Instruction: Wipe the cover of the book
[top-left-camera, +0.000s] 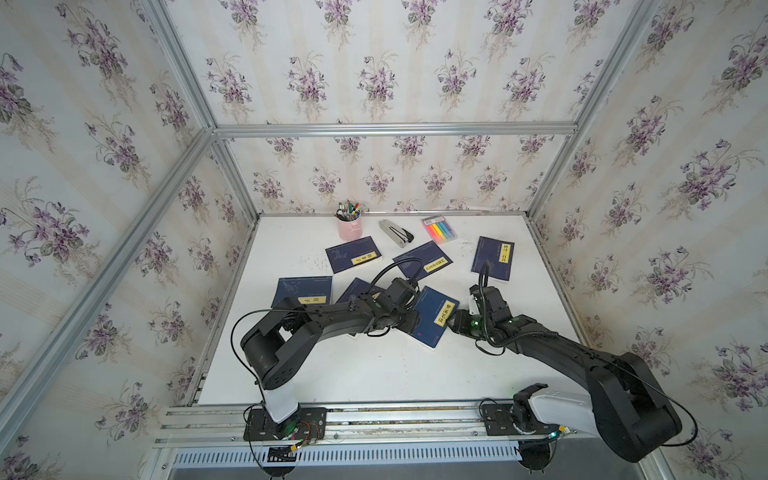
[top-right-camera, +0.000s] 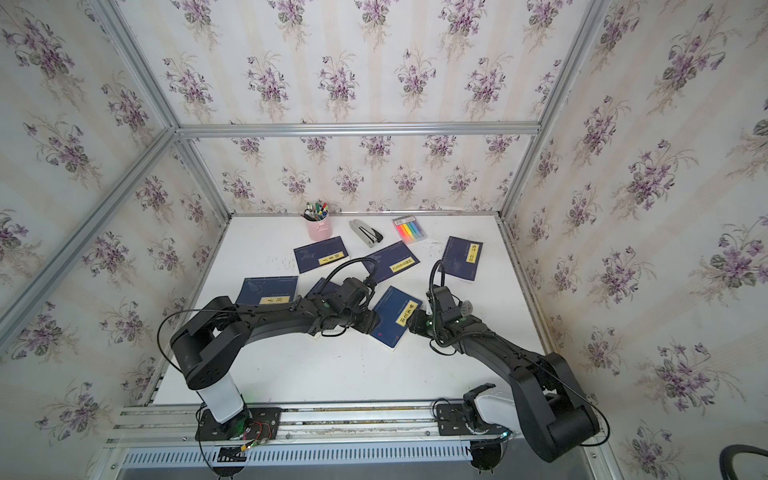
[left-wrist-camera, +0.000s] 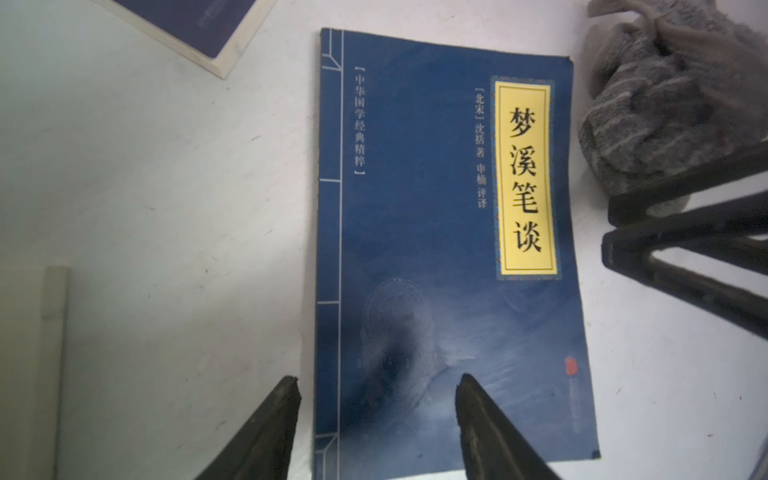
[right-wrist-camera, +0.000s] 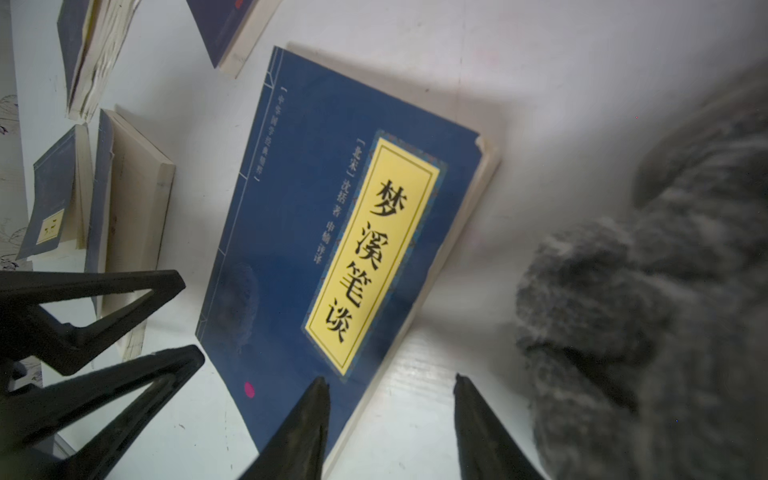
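Note:
The dark blue book (top-left-camera: 426, 316) with a yellow title label lies flat at mid-table, seen from above in both wrist views. My left gripper is open above its lower half, from the left side. At the right edge of the book, my right gripper has its fingers apart, with nothing held between them. A crumpled grey cloth rests on the table right of the book, apart from it; the left wrist view shows this cloth (left-wrist-camera: 648, 96) beyond the right gripper's fingers (left-wrist-camera: 680, 228).
Several other blue books lie around, including one book (top-left-camera: 352, 253) behind and one book (top-left-camera: 492, 256) at the right. A pink pen cup (top-left-camera: 350, 230), a stapler (top-left-camera: 396, 233) and coloured markers (top-left-camera: 438, 229) stand along the back. The front table strip (top-left-camera: 400, 376) is clear.

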